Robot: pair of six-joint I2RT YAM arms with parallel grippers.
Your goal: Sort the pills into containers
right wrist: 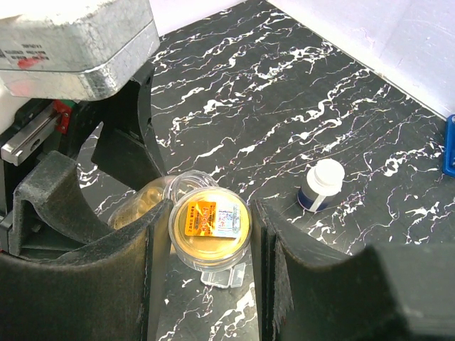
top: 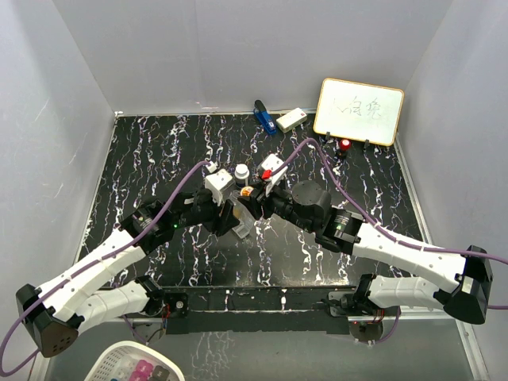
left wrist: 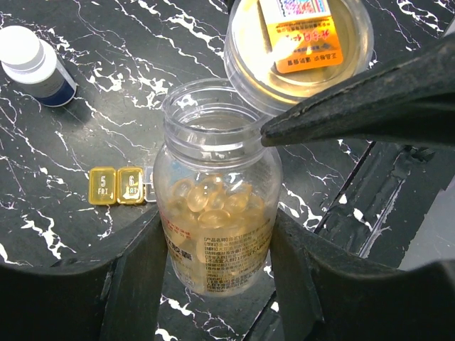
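Note:
A clear jar (left wrist: 217, 245) full of amber softgel pills, its mouth uncovered, is gripped by my left gripper. Its gold lid (right wrist: 211, 231), with an orange and white sticker, is held between the fingers of my right gripper. In the left wrist view the lid stands beside the jar's rim at the upper right, overlapping it slightly in that view. On the table below lies a pill box; two yellow lids marked 5 and 6 show, and in the right wrist view a clear part (right wrist: 224, 276) of it.
A white-capped bottle with a dark blue label (left wrist: 39, 67) stands behind the pill box. Farther back are a blue stapler (top: 264, 117), a pale box (top: 291, 120), a small red-capped bottle (top: 343, 148) and a whiteboard (top: 359, 111). The table's left rear is clear.

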